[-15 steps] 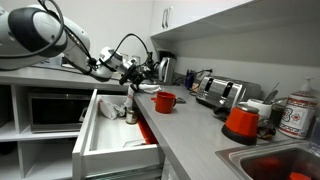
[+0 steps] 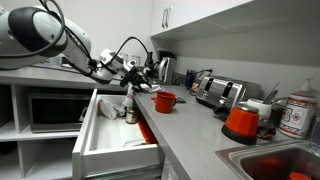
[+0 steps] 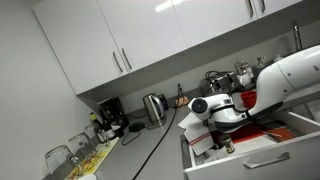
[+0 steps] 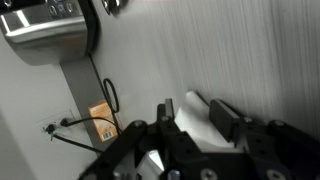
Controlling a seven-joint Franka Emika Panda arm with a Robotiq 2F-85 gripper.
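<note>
A white, cloth-like thing [image 4: 203, 128] shows between and below the dark fingers of my gripper in the wrist view. The fingers stand some way apart there, but whether they press on the white thing is not clear. In exterior view 1 my gripper [image 2: 146, 80] is low over the far end of the grey counter, close to the white thing [image 2: 149, 89]. From the other side, in exterior view 2, the white thing [image 3: 194, 130] hangs or lies below the gripper, at the counter's edge beside the drawer.
An open white drawer [image 2: 105, 133] juts out beside the counter [image 2: 185, 135], with bottles standing at its far part. A red mug [image 2: 165, 102], a toaster [image 2: 219, 92] and a red kettle [image 2: 241, 123] stand along the counter. The sink [image 2: 285, 160] is at the near right.
Little differs in exterior view 1. The arm and gripper stay at nearly the same place above the counter's far end, and the drawer and mug have not moved.
</note>
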